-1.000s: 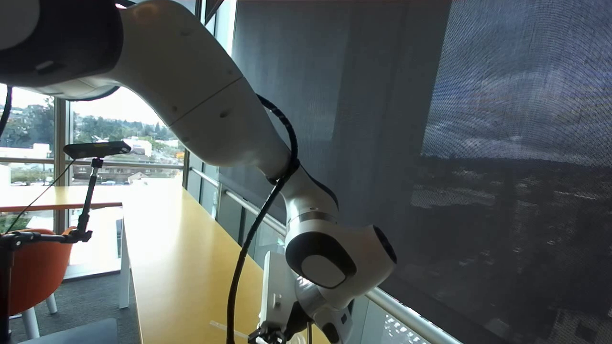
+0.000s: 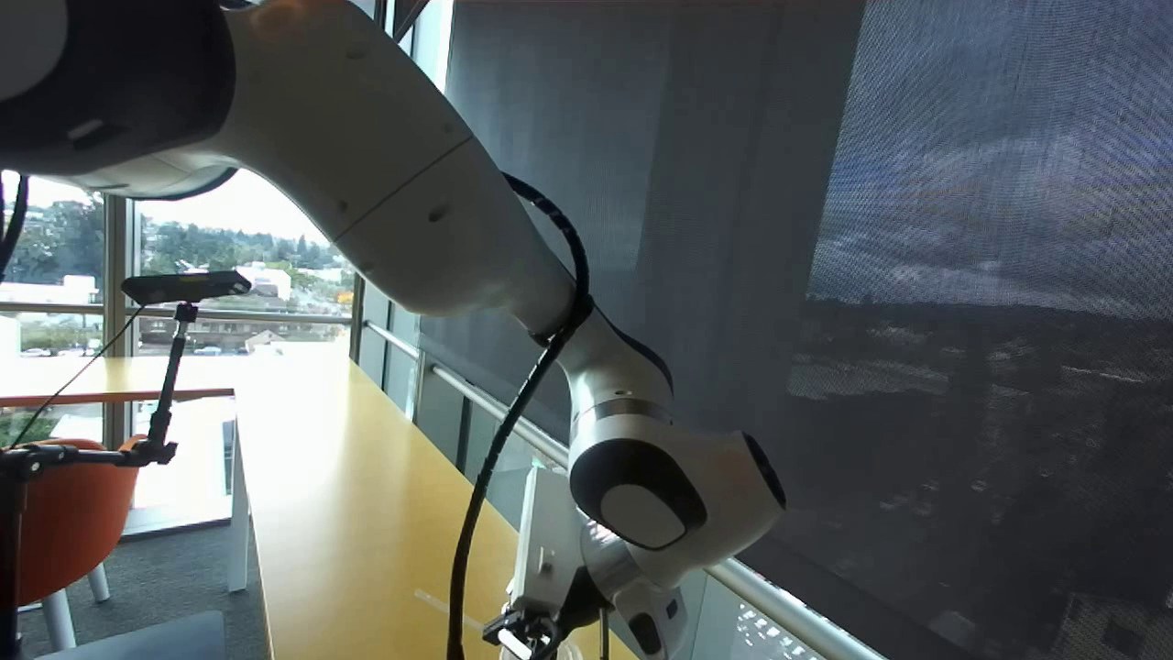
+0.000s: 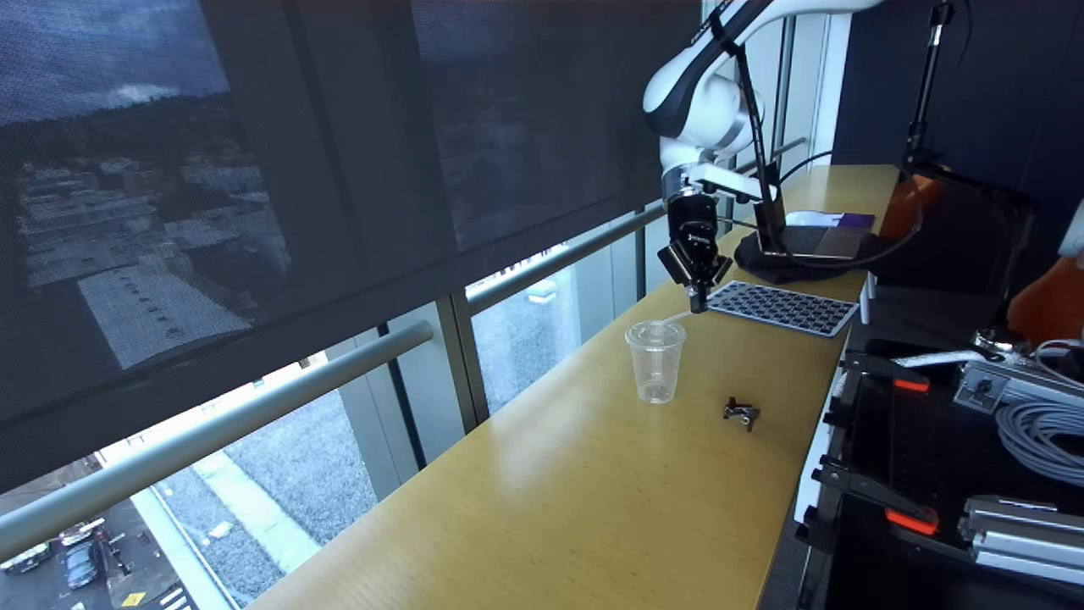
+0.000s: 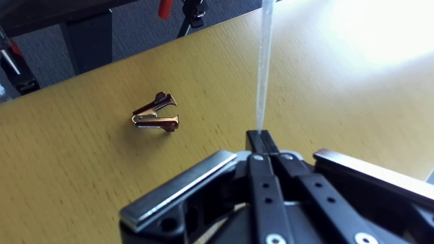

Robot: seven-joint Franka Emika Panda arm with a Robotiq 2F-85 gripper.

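A thin translucent straw (image 4: 264,61) runs up from the fingertips in the wrist view. My gripper is shut, its fingers together, with the straw's near end pinched at their tips. Exterior view 2 has the gripper (image 3: 698,300) low over the table, just behind and right of a clear plastic cup (image 3: 655,368) that stands upright. There the straw (image 3: 675,317) reaches sideways from the tips toward the cup's rim; whether it touches the rim I cannot tell. In exterior view 1 the fingertips are hidden below the frame's lower edge.
A dark red staple remover (image 4: 156,116) lies on the table (image 3: 569,488), right of the cup in exterior view 2. Behind the gripper are a patterned grey panel (image 3: 782,308) and a laptop (image 3: 813,242). A railing (image 3: 569,260) runs along the window side. The table's front is clear.
In exterior view 1 the forearm and wrist have shifted a little to the right, and the cable has swung along with them. The table and surroundings look the same.
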